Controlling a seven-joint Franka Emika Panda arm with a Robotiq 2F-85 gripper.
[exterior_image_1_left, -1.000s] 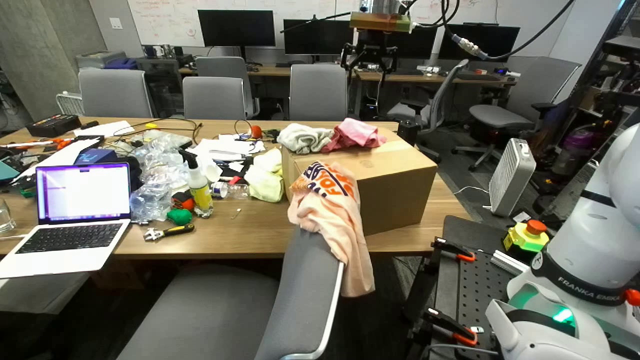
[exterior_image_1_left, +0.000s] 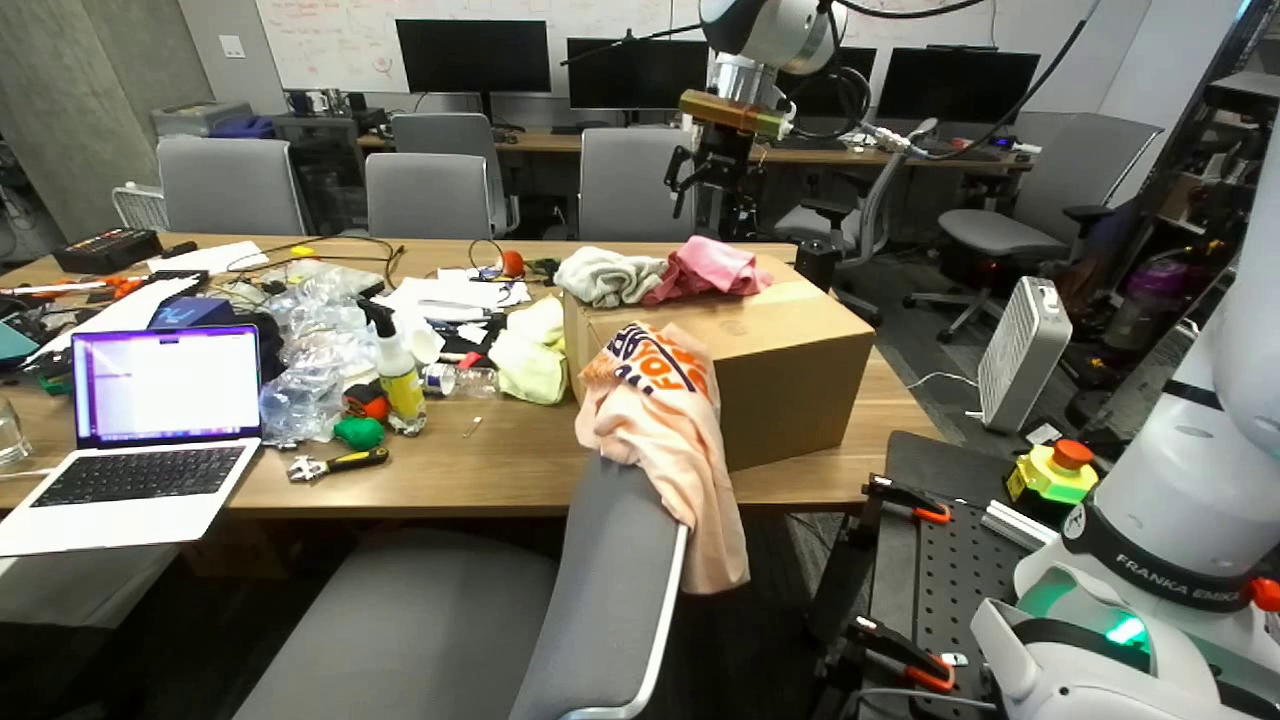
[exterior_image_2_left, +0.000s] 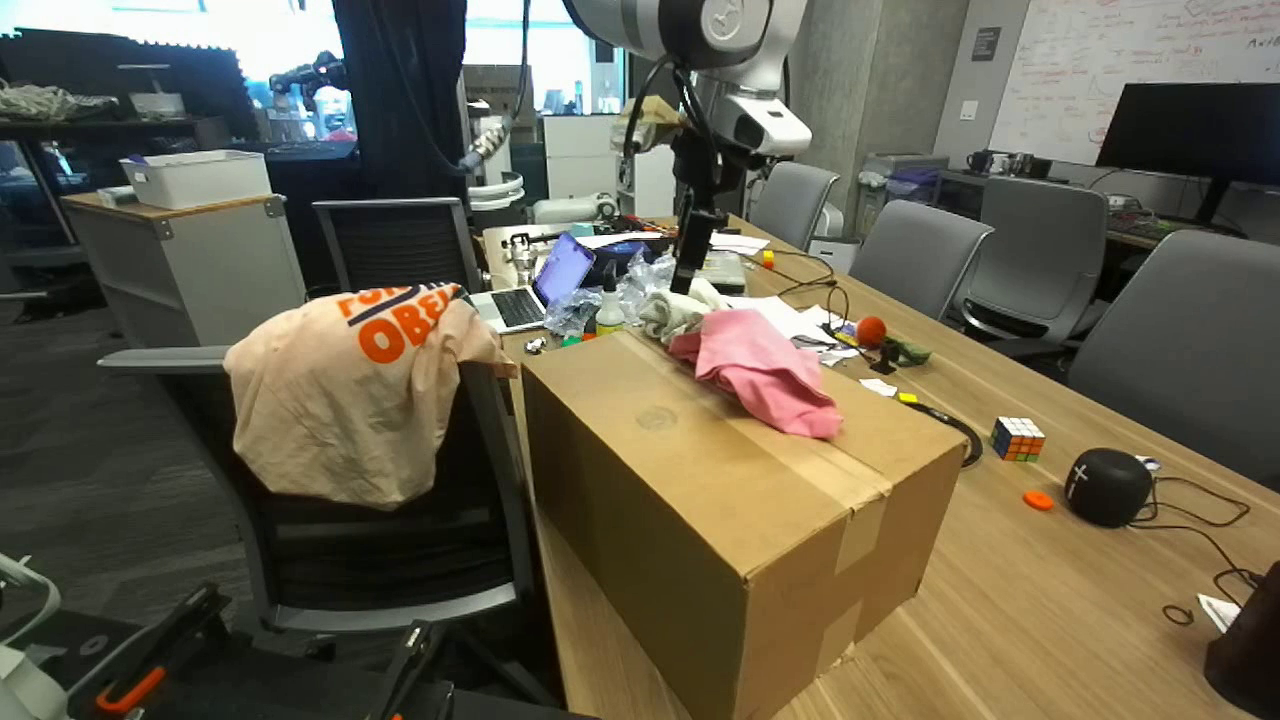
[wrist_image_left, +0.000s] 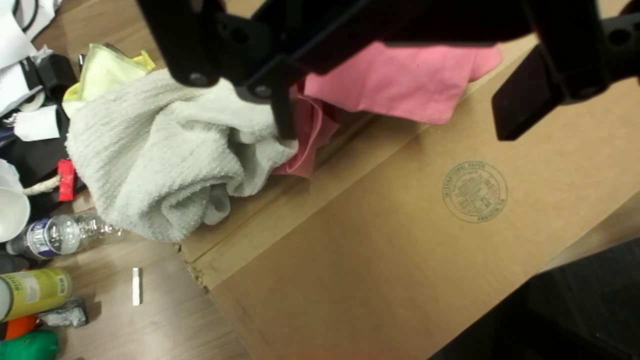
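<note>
My gripper is open, its two black fingers wide apart with nothing between them. In the first exterior view the gripper (exterior_image_1_left: 710, 206) hangs in the air above the far side of a cardboard box (exterior_image_1_left: 792, 384). On the box top lie a grey-white towel (exterior_image_1_left: 608, 277) and a pink cloth (exterior_image_1_left: 710, 269), side by side and touching. From the wrist, the pink cloth (wrist_image_left: 390, 84) shows beneath the gap between the fingers, partly hidden by the gripper. The crumpled towel (wrist_image_left: 174, 150) is at the left finger's side. A peach shirt (exterior_image_1_left: 672, 456) drapes over a chair back.
Left of the box, the table holds a yellow cloth (exterior_image_1_left: 530, 350), a spray bottle (exterior_image_1_left: 397, 372), a laptop (exterior_image_1_left: 156, 420) and much clutter. A puzzle cube (exterior_image_2_left: 1017, 439) and a black speaker (exterior_image_2_left: 1106, 486) stand beyond the box. Much of the box top is bare.
My gripper has come down closer to the box and shifted slightly left in the first exterior view, turning and tilting as well. The cloths, box and shirt look unmoved.
</note>
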